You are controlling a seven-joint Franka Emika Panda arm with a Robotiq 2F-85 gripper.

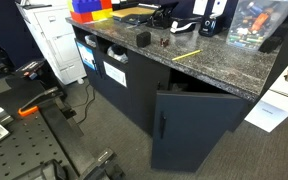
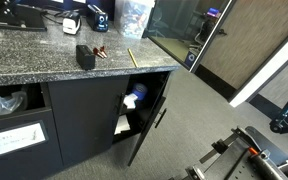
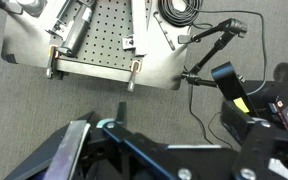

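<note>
My gripper shows along the bottom of the wrist view. Its fingers stand open, and only bare grey floor shows between them. A dark cabinet stands below a speckled counter. Its hinged door is swung outward, with a vertical handle on its face. In the second exterior view, the same door stands ajar, and a few pale items sit on the shelves inside. Neither exterior view clearly shows the gripper.
On the counter are a black block, a yellow stick and a clear bin. A perforated platform carries cables and clamps. Open floor lies before the cabinet.
</note>
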